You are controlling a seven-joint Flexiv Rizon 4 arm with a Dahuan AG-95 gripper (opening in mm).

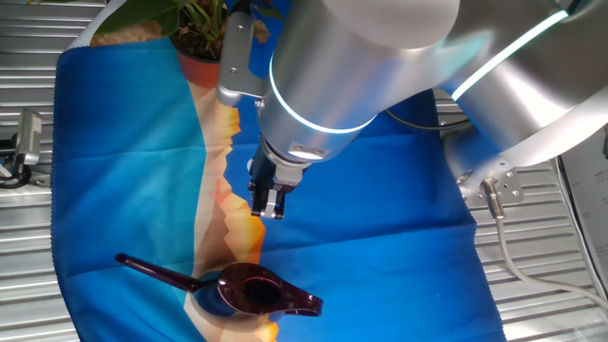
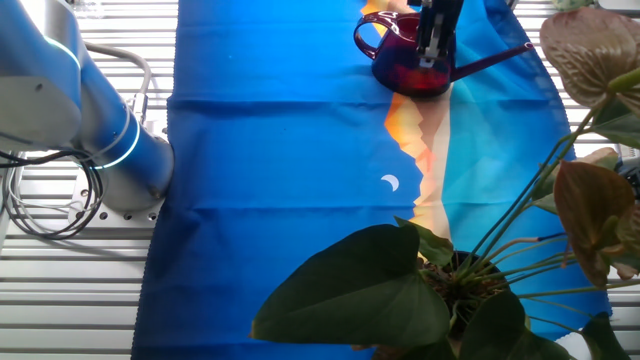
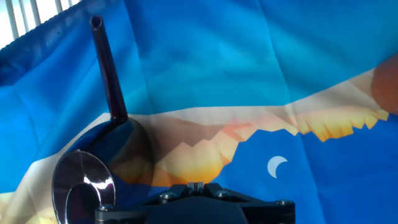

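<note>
A dark red watering can [image 1: 249, 290] with a long spout stands on the blue printed cloth, near the bottom of exterior view 1. My gripper [image 1: 269, 211] hangs above the cloth, apart from the can and on its plant side. In exterior view 2 the gripper [image 2: 430, 58] overlaps the watering can [image 2: 398, 68], hiding part of its body. The wrist view has the can [image 3: 134, 152] at the left, its spout pointing up the picture and its lower part cut off. There the gripper's [image 3: 196, 186] fingertips meet, with nothing visible between them.
A potted plant [image 1: 201, 43] stands at the cloth's far end in exterior view 1; its broad leaves [image 2: 360, 295] cover the lower right of exterior view 2. Wide stretches of the cloth [image 1: 380, 237] are bare. A ribbed metal surface [image 1: 28, 256] lies around it.
</note>
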